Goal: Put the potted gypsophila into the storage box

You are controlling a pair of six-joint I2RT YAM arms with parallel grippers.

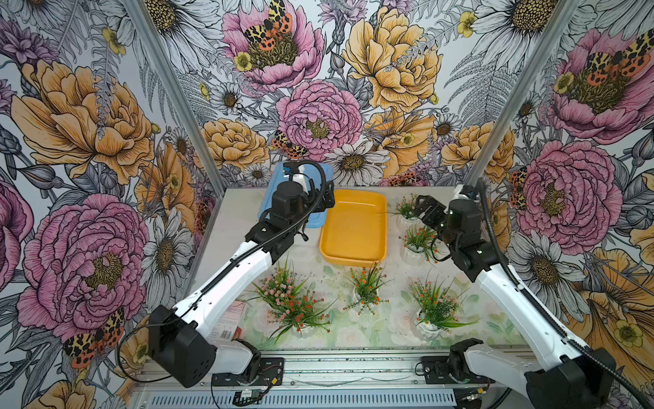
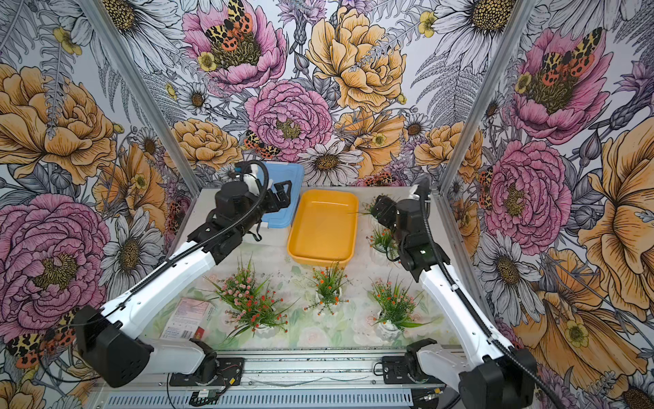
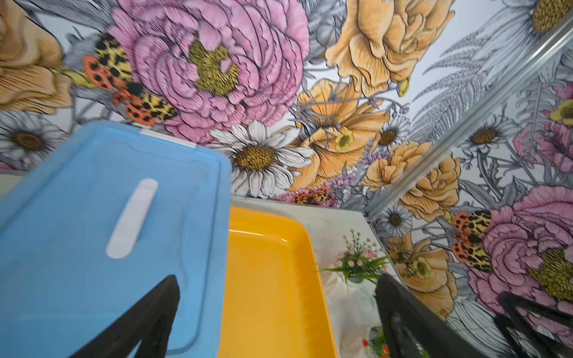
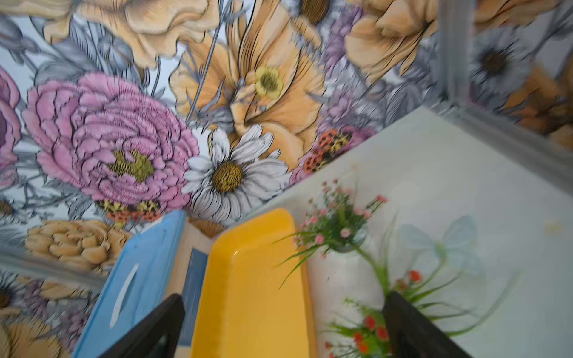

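Observation:
The orange storage box (image 1: 354,231) stands empty at the back middle of the table. Two potted gypsophila plants stand along its right side: a pink one (image 4: 341,220) at the back and a red one (image 1: 418,238) nearer. Close to the front are a middle plant (image 1: 366,285), a right plant (image 1: 436,305) and a cluster with pink flowers (image 1: 276,285) and red flowers (image 1: 299,312). Raised over the blue lid, my left gripper is open and empty. My right gripper, also open and empty, hangs above the plants beside the box.
A lidded box with a blue lid (image 2: 286,197) sits against the orange box's left side. A flat printed packet (image 2: 188,319) lies at the front left. Bare tabletop (image 4: 417,173) shows right of the back plants.

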